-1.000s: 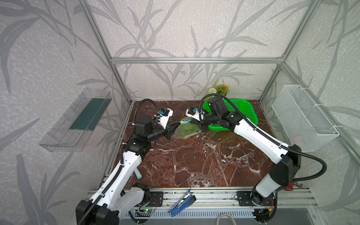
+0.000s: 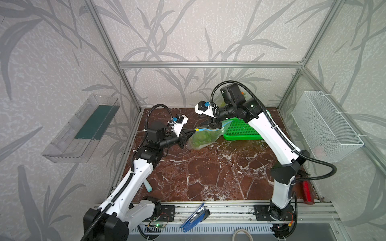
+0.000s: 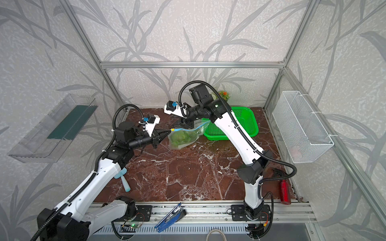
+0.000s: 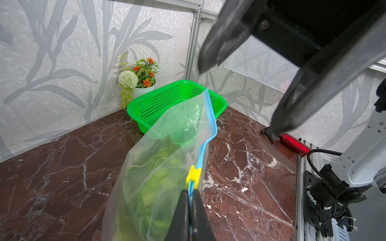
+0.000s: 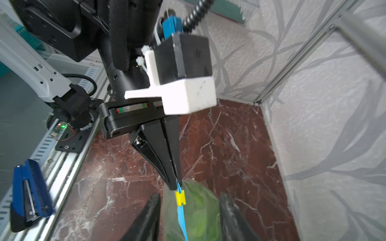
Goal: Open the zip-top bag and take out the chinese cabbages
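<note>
A translucent zip-top bag (image 4: 152, 176) holds pale green chinese cabbages, its blue zip strip (image 4: 210, 116) with a yellow slider (image 4: 193, 175) along the top. In the left wrist view my left gripper is shut on the end of the zip strip, just beside the slider. My right gripper is open above the bag, its blurred fingers wide apart with nothing held; in the left wrist view it hangs above and to the right of the strip.
A green basket (image 4: 140, 114) stands behind the bag with a potted plant (image 4: 140, 80) beyond. A blue stapler-like tool (image 2: 195, 217) lies at the front edge, a red bottle (image 3: 284, 192) at the right. The front middle of the table is fairly clear.
My right arm has risen, lifting its gripper off the bag's zip side, so more of the blue strip shows. My left arm has barely moved.
</note>
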